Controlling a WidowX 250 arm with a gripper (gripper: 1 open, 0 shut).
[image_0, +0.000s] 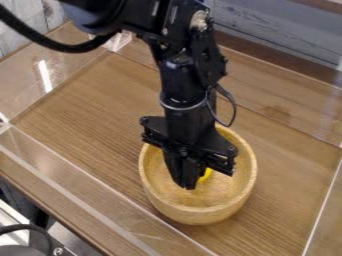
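Note:
My black gripper (187, 165) reaches down into a round yellow-tan bowl (201, 208) in the lower middle of the camera view. Its fingers are shut on a small yellow object (206, 174), which is mostly hidden behind the fingers, so its shape cannot be told.
A wooden table (94, 120) surrounds the bowl, with clear room to the left and behind. Clear panels or strips run along its left and right edges, and a pale wall stands at the back. A dark cable hangs at the lower left.

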